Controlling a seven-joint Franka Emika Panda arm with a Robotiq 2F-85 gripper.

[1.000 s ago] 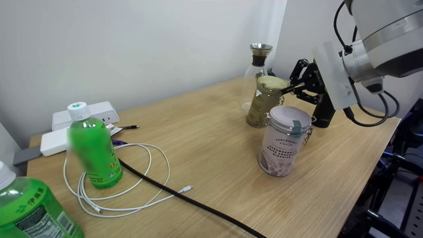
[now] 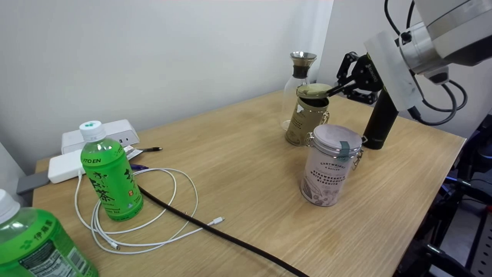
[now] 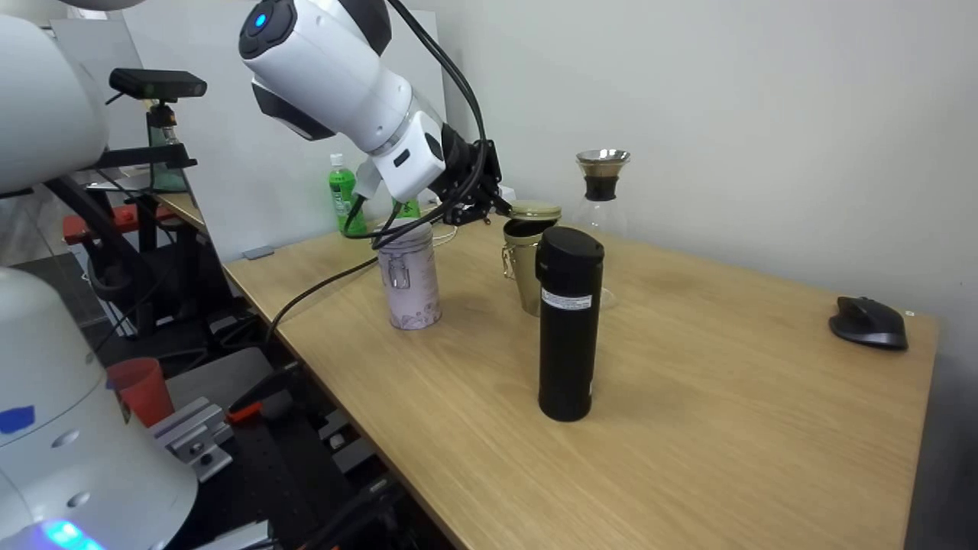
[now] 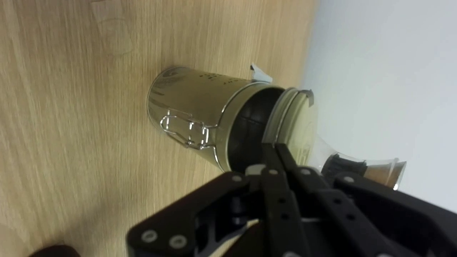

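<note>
The gold canister (image 2: pixel 302 124) stands upright on the table, its dark inside showing under a raised lid (image 2: pixel 314 90). In the wrist view that lid (image 4: pixel 303 122) is tilted up off the canister's rim, while the body (image 4: pixel 195 102) shows its wire clasp (image 4: pixel 188 130) hanging loose. My gripper (image 2: pixel 330 94) is shut, with its fingertips against the lid's near edge. No gap shows between the fingers in the wrist view, where the gripper meets the lid's underside or rim; the exact contact is hidden.
A pink canister (image 2: pixel 329 171) stands in front of the gold one, and a black flask (image 3: pixel 568 330) is close by. Right behind is a glass carafe (image 2: pixel 302 69). Green bottles (image 2: pixel 110 180) and cables (image 2: pixel 193 203) lie to the left. A mouse (image 3: pixel 869 322) sits far off.
The gold canister's lid, lying on the rim a second ago, is now lifted and open at the near side. My gripper has risen slightly and tilted with it.
</note>
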